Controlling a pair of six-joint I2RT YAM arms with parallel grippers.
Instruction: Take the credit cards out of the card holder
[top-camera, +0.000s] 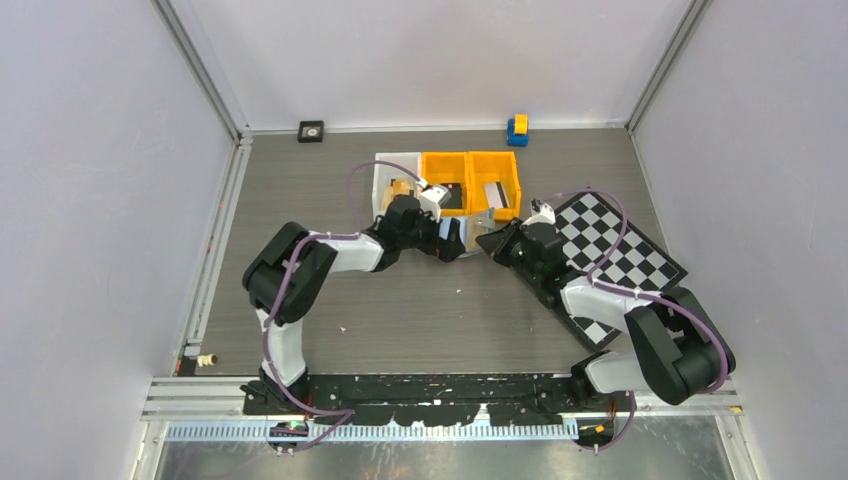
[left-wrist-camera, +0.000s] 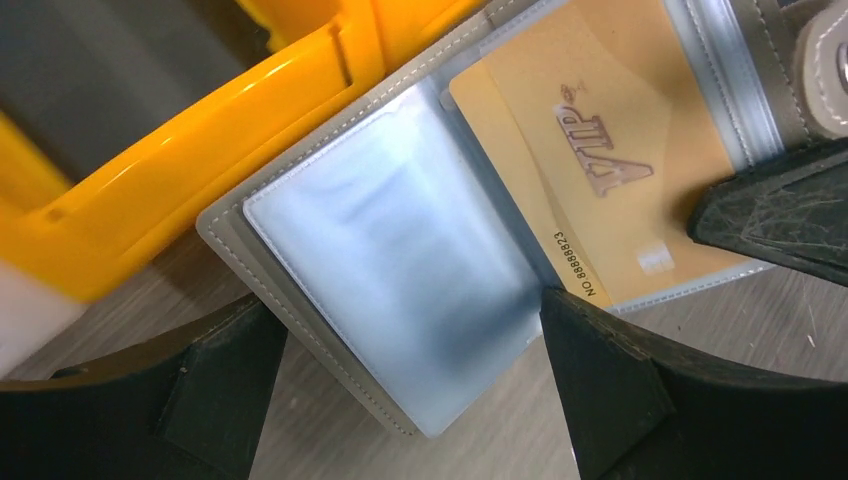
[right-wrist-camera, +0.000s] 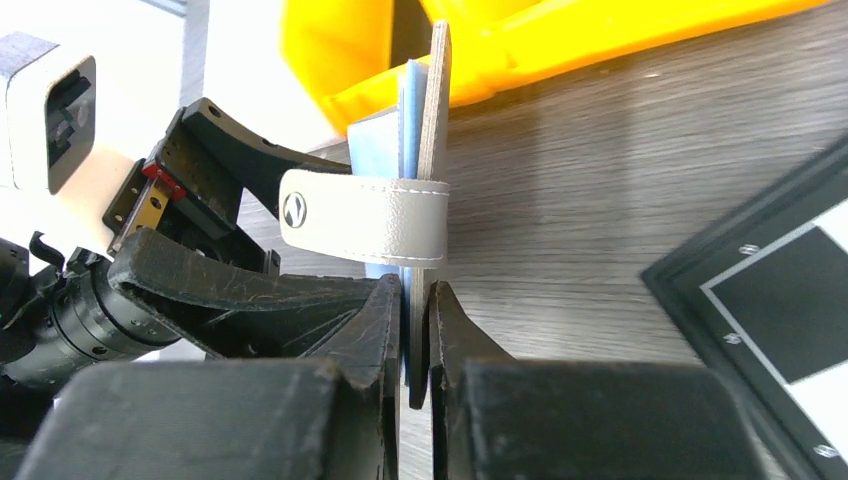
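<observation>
The card holder (left-wrist-camera: 300, 150) stands unfolded between my two arms, with grey stitched borders and clear sleeves. One sleeve holds a gold VIP card (left-wrist-camera: 600, 130); the neighbouring pale bluish sleeve (left-wrist-camera: 400, 240) shows no printed card. Seen edge-on in the right wrist view, the holder runs down between the fingers of my right gripper, which is shut on it. A black fingertip (left-wrist-camera: 770, 215) of that gripper lies over the gold card's side. My left gripper is open, its fingers spread across the pale sleeve. Whether they touch it, I cannot tell.
Just behind the holder are yellow bins (top-camera: 468, 158) and a white bin (top-camera: 398, 158); a yellow wall (left-wrist-camera: 200, 150) is close to the holder. A checkerboard (top-camera: 620, 245) lies under and beside the right arm. The front middle of the table is clear.
</observation>
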